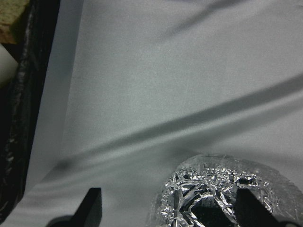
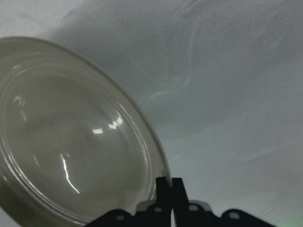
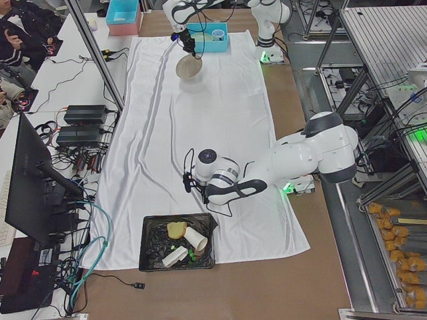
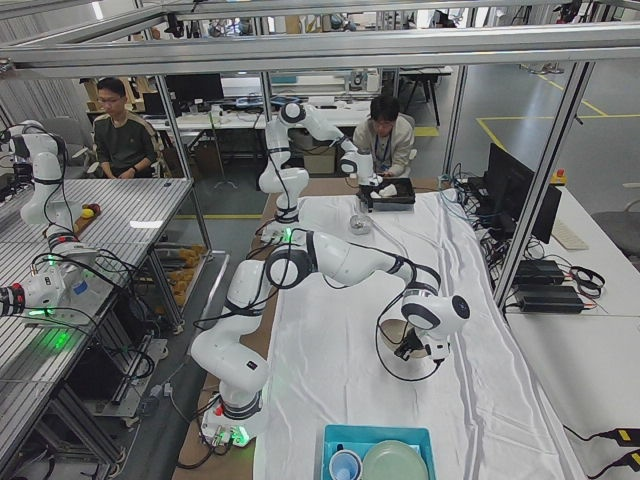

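Note:
My left gripper (image 3: pixel 193 187) hangs low near the black tray (image 3: pixel 177 263), over a crumpled foil item (image 4: pixel 360 224) in a clear rim; in the left wrist view the foil (image 1: pixel 203 194) lies between and under its two separated fingertips. The tray holds bread, white rolls and green bits. At the far end, my right gripper is shut on the rim of a beige plate (image 2: pixel 71 132), which is tilted up off the cloth in the camera left view, beside a blue bin (image 4: pixel 330 450).
The blue bin holds a green plate (image 4: pixel 395 462) and a cup (image 4: pixel 345 466). The middle of the white cloth (image 3: pixel 213 113) is clear. A monitor and cables line one long side.

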